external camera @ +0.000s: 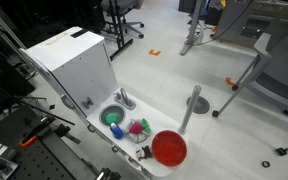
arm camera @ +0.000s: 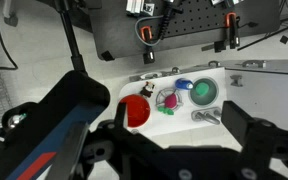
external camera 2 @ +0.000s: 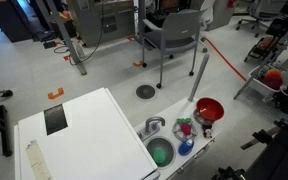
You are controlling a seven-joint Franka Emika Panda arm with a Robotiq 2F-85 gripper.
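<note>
A red bowl (external camera: pixel 169 148) stands at one end of the white counter (arm camera: pixel 199 129), with a small round dish holding a pink-red item (arm camera: pixel 170 101) beside it. A blue object (arm camera: pixel 184 84) lies between that dish and the round sink (arm camera: pixel 203 93). Inside the sink basin is something green (external camera 2: pixel 161 156). The faucet (external camera: pixel 125 98) rises at the basin's edge. Above the counter, my gripper looks open in the wrist view, its dark fingers wide apart and nothing seen between them. Its lower parts are dark and hard to make out.
A tall white box (external camera: pixel 76 66) adjoins the sink end of the counter. An upright pole (external camera 2: pixel 198 76) stands at the counter's far edge. Grey chairs (external camera 2: pixel 174 38) occupy the floor behind. Cables and clamps lie on the dark table (arm camera: pixel 134 40).
</note>
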